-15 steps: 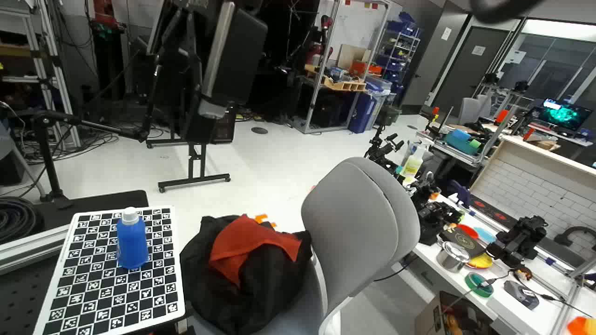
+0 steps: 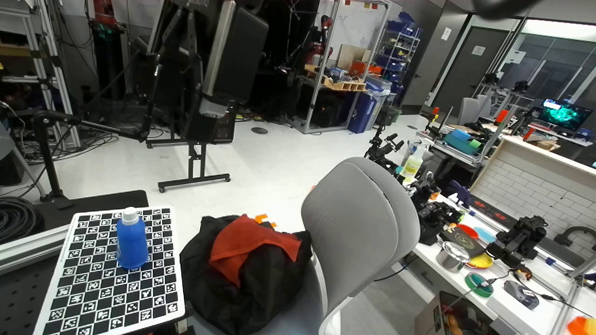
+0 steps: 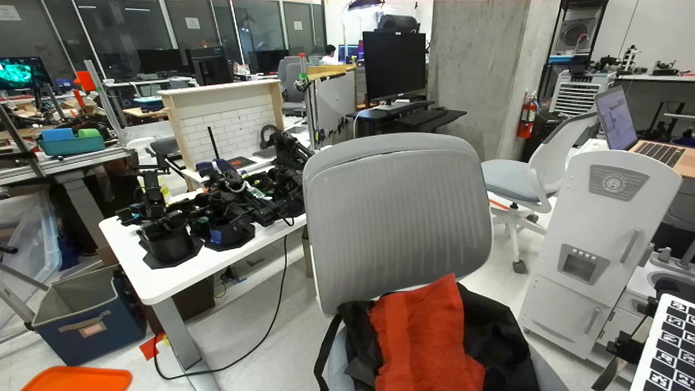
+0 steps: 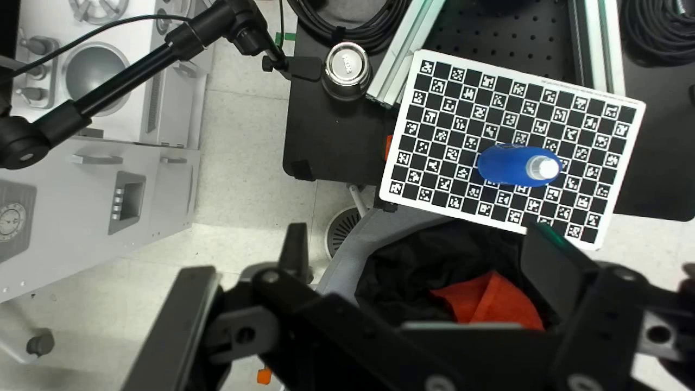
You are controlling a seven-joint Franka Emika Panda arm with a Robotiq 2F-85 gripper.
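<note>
A blue bottle with a white cap [image 2: 132, 243] stands upright on a black-and-white marker board [image 2: 84, 290]. From above, the wrist view shows the same blue bottle [image 4: 511, 164] on the right part of the board [image 4: 433, 192]. My gripper is open, its two fingers wide apart at the lower part of that view. Nothing is held between them. Beyond the fingers, well below, lie a red cloth [image 4: 492, 301] and black fabric [image 4: 407, 260] on a chair. The bottle is beyond the fingertips, apart from them.
A grey chair [image 2: 357, 212] stands right beside the board. Near the board's other side are a black jointed stand [image 4: 124, 78], a silver-topped cylinder [image 4: 347, 65] and coiled cable [image 4: 384, 32]. A white toy kitchen [image 3: 586, 260] stands near the chair. A white table [image 3: 140, 270] carries black robot arms.
At the top right edge of exterior view 1, a dark blurred shape has shifted slightly upward. The bottle, board, chair and cloth look unmoved.
</note>
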